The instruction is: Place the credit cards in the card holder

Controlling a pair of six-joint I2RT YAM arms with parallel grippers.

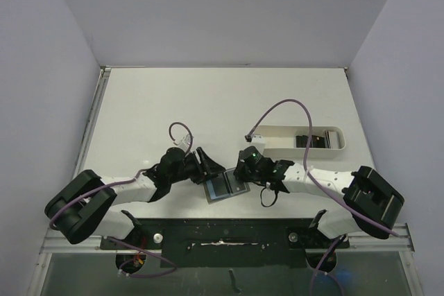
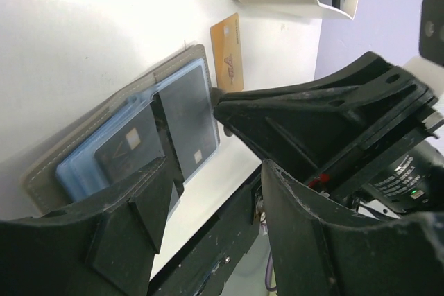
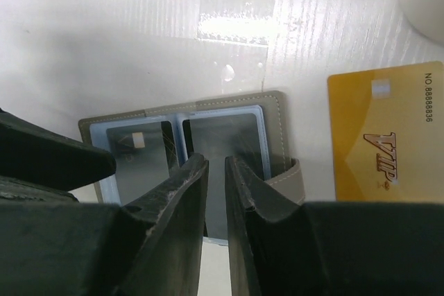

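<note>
A grey card holder with blue trim lies open, showing clear sleeves with dark inserts. My left gripper stands open over its left part, nothing between its fingers. My right gripper is over the holder's right part, its fingertips close together; whether anything is between them cannot be told. A gold card lies flat just beside the holder's right edge, seen also in the right wrist view.
A white box with dark items in its right part stands at the back right. The table's back and left areas are otherwise clear.
</note>
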